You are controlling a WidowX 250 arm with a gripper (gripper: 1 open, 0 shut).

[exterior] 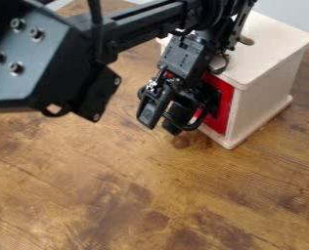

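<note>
A pale wooden box (262,93) stands at the upper right, with a red panel (217,118) on its left face. My gripper (168,109) is at that red face, low down, its black fingers pointing down and partly overlapping the panel in the view. Whether it touches the panel or holds anything I cannot tell, as the dark body hides the space between the fingers.
Bare wooden floor (131,195) fills the lower and left part of the view. A small hole in the box's top is partly hidden behind my arm. My black arm covers much of the upper left.
</note>
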